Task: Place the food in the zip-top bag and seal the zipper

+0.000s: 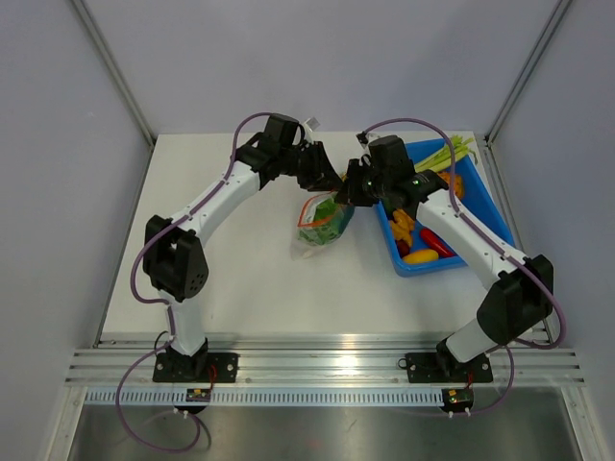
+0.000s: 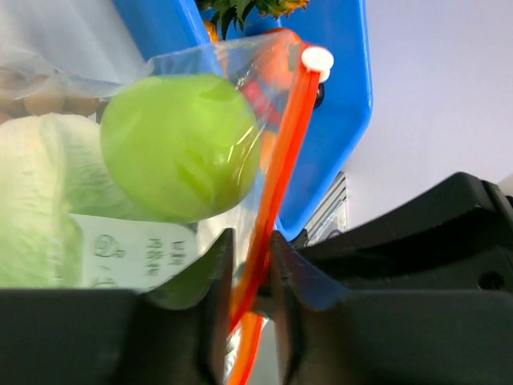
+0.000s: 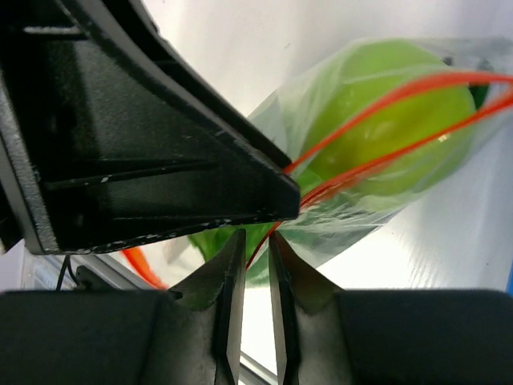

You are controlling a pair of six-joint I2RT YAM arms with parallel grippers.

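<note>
A clear zip bag (image 1: 327, 230) with orange zipper strips hangs between my grippers, green food inside. A large green item (image 2: 180, 144) fills its upper part in the left wrist view, beside a paper label (image 2: 128, 249). My left gripper is slightly open, with the orange zipper edge (image 2: 280, 168) running between its fingers, close to the right one. My right gripper is also slightly open. A thin orange zipper strip (image 3: 385, 156) passes down to the narrow gap between its fingertips. Dark fingers of the left gripper cross in front of the bag there.
A blue bin (image 1: 432, 268) at the right holds a yellow item (image 1: 420, 256), a red item (image 1: 435, 241), orange pieces and green stalks (image 1: 447, 154). The white table (image 1: 221, 298) is clear in front and at left.
</note>
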